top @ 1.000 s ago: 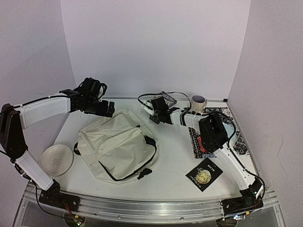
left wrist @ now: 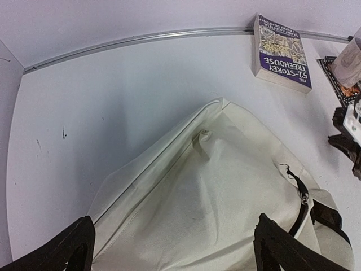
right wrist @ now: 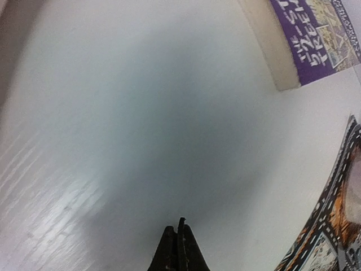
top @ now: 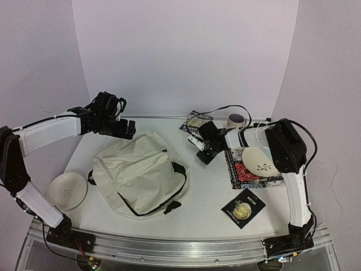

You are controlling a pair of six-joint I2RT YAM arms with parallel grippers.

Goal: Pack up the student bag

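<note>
The purple Treehouse book (left wrist: 283, 55) lies flat by the back wall; in the top view part of it (top: 196, 120) shows behind the right arm. My right gripper is shut with only bare table beyond its tips, and the book (right wrist: 316, 39) is apart from it, toward the upper right corner of the right wrist view. A cream bag (top: 141, 172) lies slack on the table, its dark zipper toward the front. Over the bag's back left part my left gripper (top: 129, 129) stands open, its fingers (left wrist: 62, 248) wide apart with nothing gripped.
A black book (top: 243, 208) lies at front right. Behind it a patterned mat (top: 240, 179) bears a white plate (top: 256, 160), partly under the right arm. A mug (top: 236, 120) stands at the back right. Another plate (top: 67, 191) is left of the bag.
My right gripper has moved right and toward the front, away from the book. The book has shifted slightly right and turned. The left arm and the bag look much the same.
</note>
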